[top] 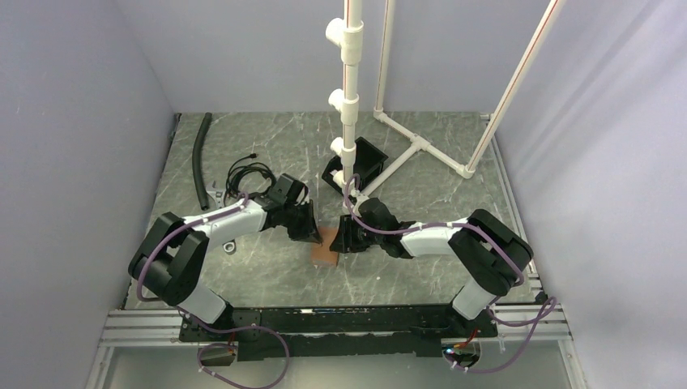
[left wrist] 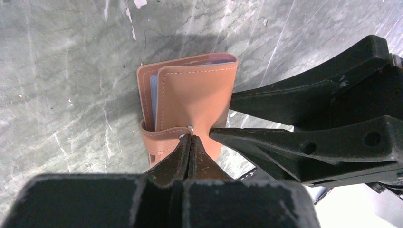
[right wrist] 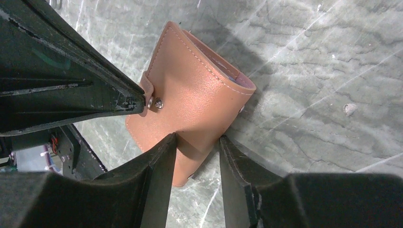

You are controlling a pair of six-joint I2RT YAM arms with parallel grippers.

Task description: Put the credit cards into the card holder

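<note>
A tan leather card holder (top: 324,253) (left wrist: 197,95) (right wrist: 195,85) sits on the grey marble table between my grippers, its strap and snap buttons showing. Pale cards are partly visible inside its pocket in the left wrist view. My left gripper (top: 316,235) is shut, its tips at the strap and snap, with nothing clearly between them. My right gripper (top: 344,239) stands open, its fingertips at the far side of the holder, one tip pressed on the leather and the other just beside it.
A black bin (top: 369,158) and white pipe frame (top: 421,144) stand behind. Black cables (top: 243,174), a wrench (top: 215,194) and a black tube (top: 198,162) lie at the back left. The front table is clear either side.
</note>
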